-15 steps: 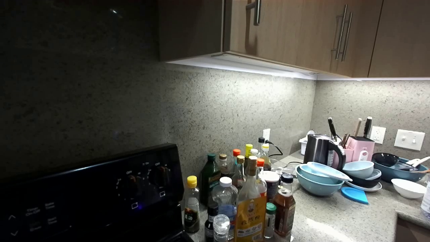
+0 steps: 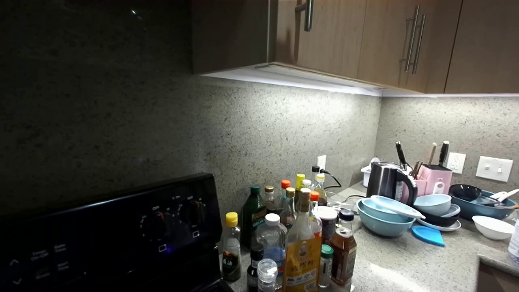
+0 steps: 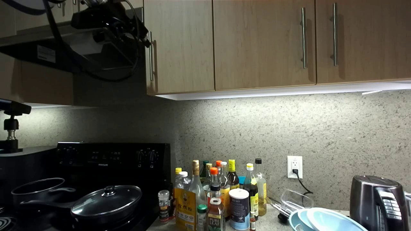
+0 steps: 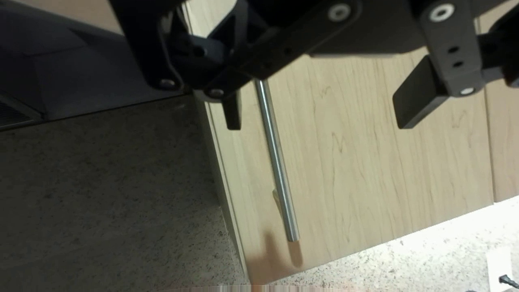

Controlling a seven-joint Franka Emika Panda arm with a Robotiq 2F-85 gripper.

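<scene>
A bar-shaped metal handle (image 4: 277, 160) runs along the pale wood cabinet door (image 4: 365, 160). In the wrist view my gripper is open, its fingers (image 4: 419, 95) wide apart. The bar lies between them in the picture, much closer to the left finger; its upper end is hidden behind the gripper. I see no contact, and the depth between finger and bar is hard to judge. From exterior view 2, the dark gripper (image 3: 143, 36) is up beside the leftmost door's handle (image 3: 151, 57). Exterior view 1 shows only that handle's lower end (image 2: 309, 18).
A range hood (image 3: 46, 50) is left of the cabinet, with the arm and a hanging cable in front. Lower down are a lidded pan (image 3: 108, 204) on the stove, crowded bottles (image 3: 196, 184) and a kettle (image 3: 375, 200). Open space lies between cabinet and bottles.
In exterior view 1, the handle and its shadow have shifted slightly left. The door's left edge has shifted a little too, and the seam at its right shows more clearly. The counter items are unmoved.
</scene>
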